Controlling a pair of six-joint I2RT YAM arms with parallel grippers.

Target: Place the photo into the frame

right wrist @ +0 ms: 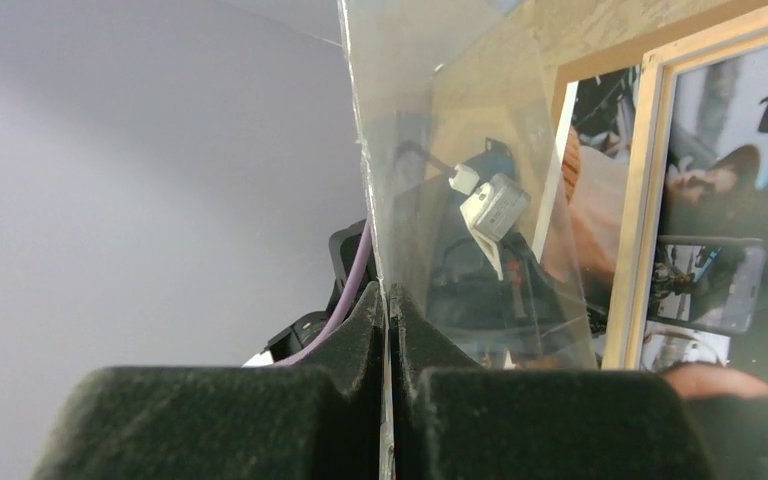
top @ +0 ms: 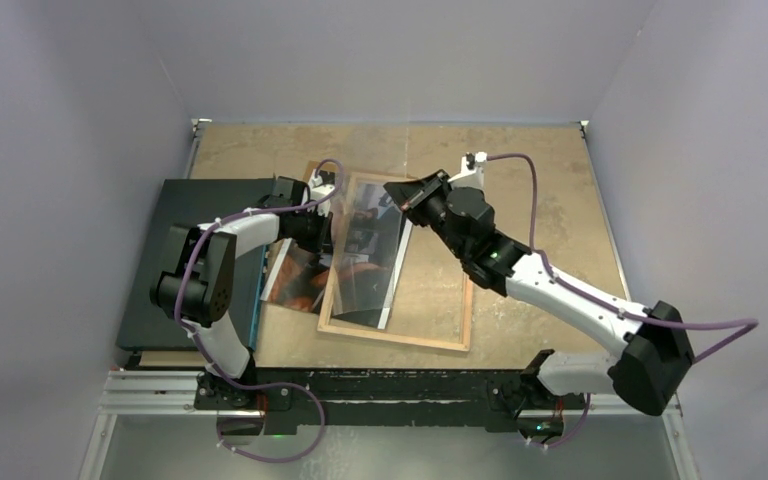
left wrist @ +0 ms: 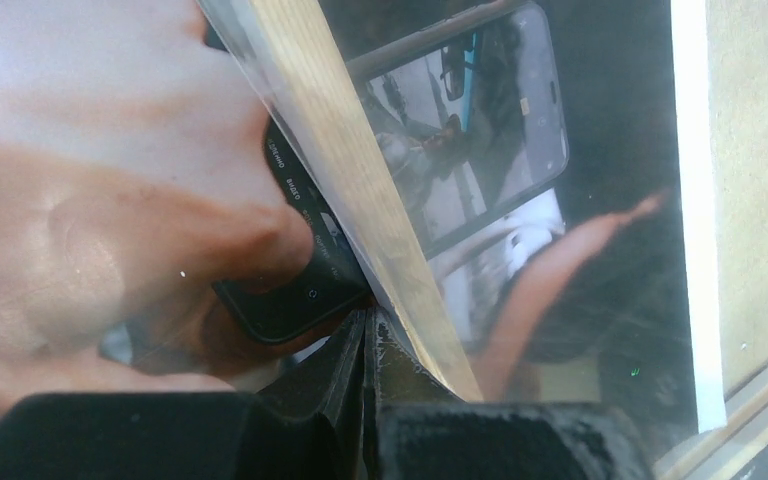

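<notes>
My right gripper is shut on a clear sheet (right wrist: 480, 200), which stands tilted above the work surface. In the top view this sheet (top: 372, 145) crosses over the left side of the wooden frame (top: 400, 340). The photo (left wrist: 90, 230) lies beneath the frame, part of it sticking out to the left and part showing through the opening. Against the frame's left bar (left wrist: 390, 190), my left gripper is shut, its tips low beside the bar and the photo. The clear sheet's edge shows right at those tips.
A large dark board (top: 160, 250) lies at the left under the left arm. Bare table (top: 550, 200) stretches behind and right of the frame. Grey walls close off the back and sides.
</notes>
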